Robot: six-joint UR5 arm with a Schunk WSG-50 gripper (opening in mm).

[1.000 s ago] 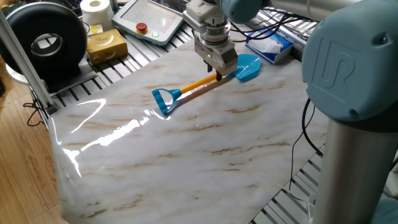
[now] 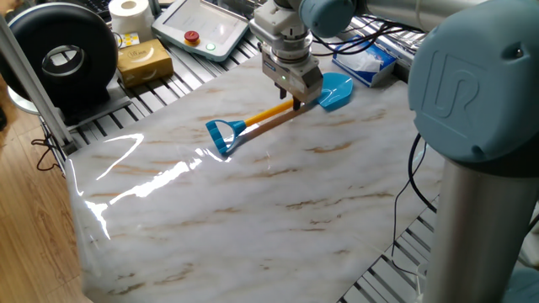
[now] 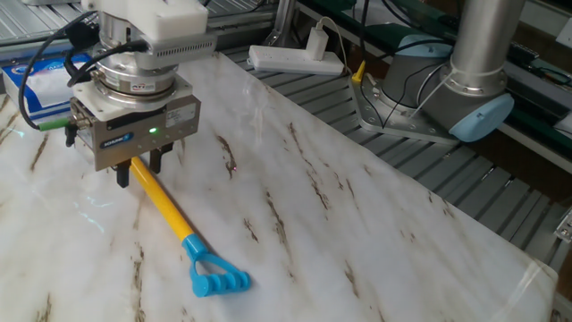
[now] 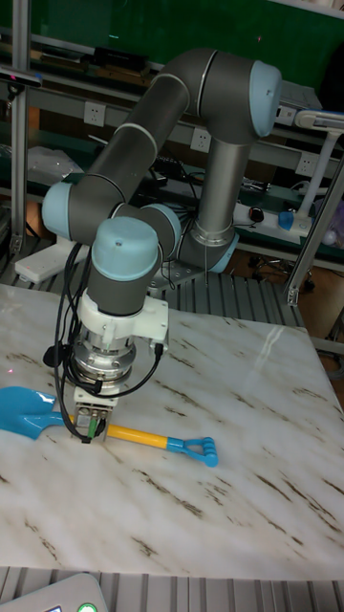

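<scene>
A toy shovel lies on the marble-patterned table, with a blue blade (image 2: 336,92), a yellow shaft (image 2: 268,114) and a blue grip (image 2: 224,135). Over the shaft near the blade, my gripper (image 2: 290,98) points down. In exterior view 2 its two dark fingers (image 3: 122,174) stand apart, so it is open, and the yellow shaft (image 3: 164,200) emerges from beneath it. Whether the fingertips reach down beside the shaft or hover above it is hard to tell. The gripper body hides part of the shaft in exterior view 3, where the blade (image 4: 25,411) shows on the left.
A blue-and-white tissue pack (image 2: 365,63) sits near the blade at the table's edge. Beyond the far edge are a brown box (image 2: 145,63), a teach pendant (image 2: 200,28) and a black spool (image 2: 59,57). Most of the marble surface (image 2: 253,227) is bare.
The gripper has shifted only very slightly over the shaft. The shovel lies where it was, and the fingers remain apart.
</scene>
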